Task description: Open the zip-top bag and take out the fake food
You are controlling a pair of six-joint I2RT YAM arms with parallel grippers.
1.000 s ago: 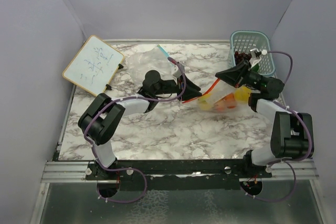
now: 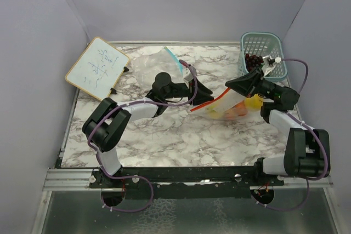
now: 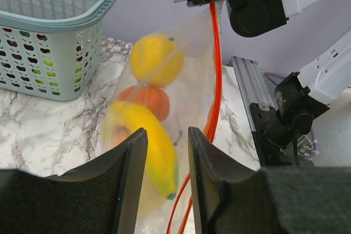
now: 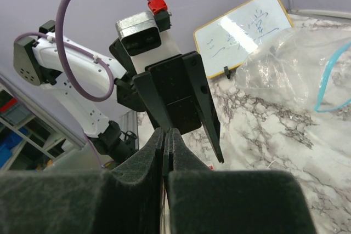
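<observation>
The zip bag (image 2: 219,110) with red zip holds fake food: a yellow banana (image 3: 156,146), a red-orange fruit (image 3: 151,101) and a round yellow piece (image 3: 156,58). My right gripper (image 2: 230,86) is shut at the bag's upper zip corner, which hangs from it in the left wrist view. My left gripper (image 2: 205,97) is at the other end of the zip, its fingers (image 3: 129,179) part open, with the red strip behind or between them; whether it touches cannot be told.
A green basket (image 2: 263,45) with dark items stands at the back right. A second bag (image 2: 153,69) with a blue zip lies back left, beside a whiteboard (image 2: 96,69). The front of the table is clear.
My right gripper and arm have moved toward the front, carrying the bag's corner. My left gripper has shifted slightly.
</observation>
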